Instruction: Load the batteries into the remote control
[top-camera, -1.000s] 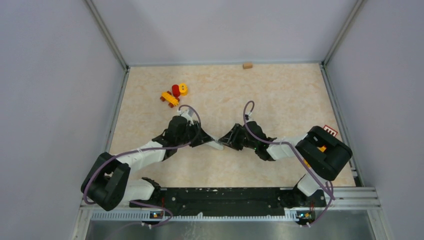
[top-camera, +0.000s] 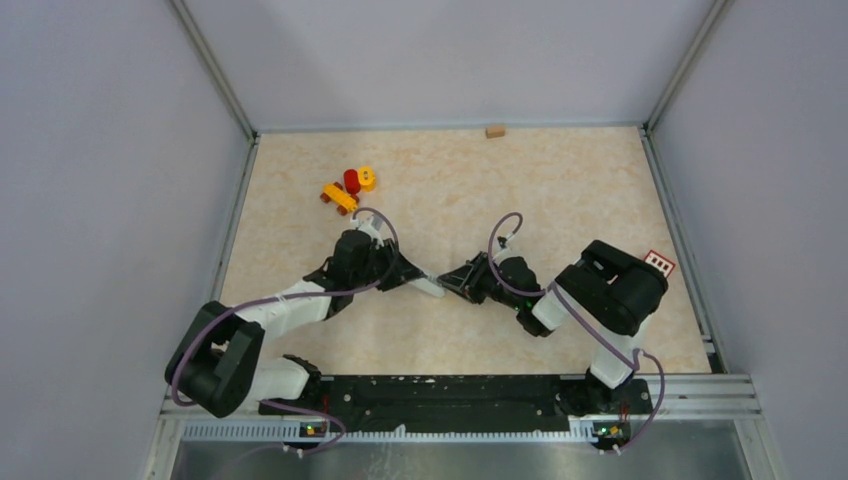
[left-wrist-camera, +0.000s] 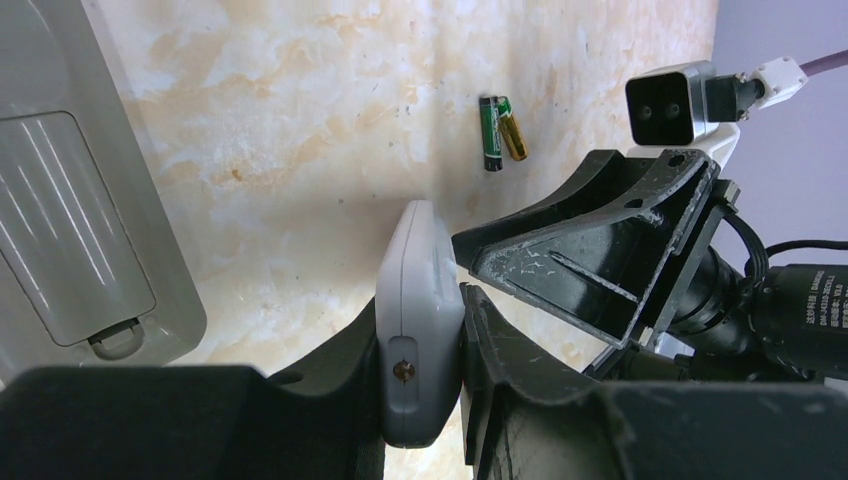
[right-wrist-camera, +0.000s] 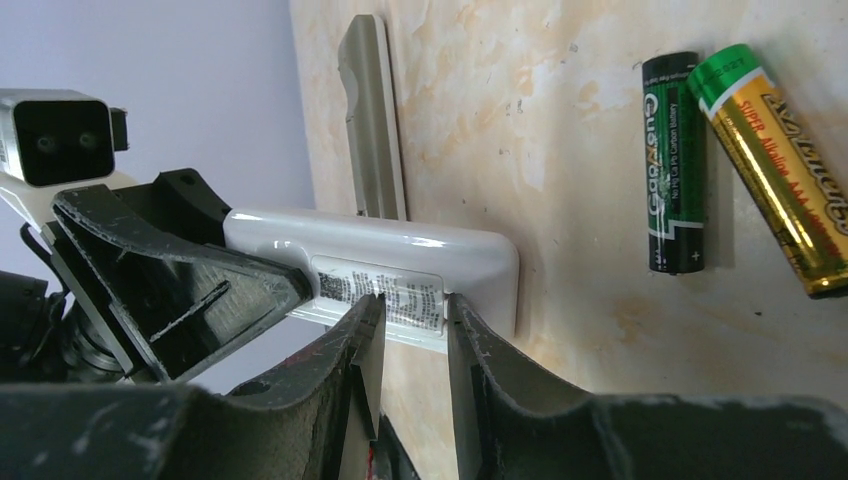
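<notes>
My left gripper (top-camera: 402, 272) is shut on a white plastic body (left-wrist-camera: 420, 310), apparently the remote control, held near the middle of the table. My right gripper meets it from the right, its fingertips close together at the white body's panel with a barcode label (right-wrist-camera: 345, 287); whether they grip it I cannot tell. A green battery (right-wrist-camera: 672, 160) and a gold battery (right-wrist-camera: 770, 165) lie side by side on the table, apart from the grippers. A grey slotted piece (left-wrist-camera: 70, 220) lies at left in the left wrist view.
Toys, including a yellow car (top-camera: 338, 196) and red piece (top-camera: 351, 181), stand at back left. A wooden block (top-camera: 495, 131) is at the back, a red-edged card (top-camera: 660, 263) at the right edge. The back middle of the table is clear.
My right arm's elbow has swung left and its wrist has turned slightly, with the fingertips still at the white body. The left arm is nearly unchanged.
</notes>
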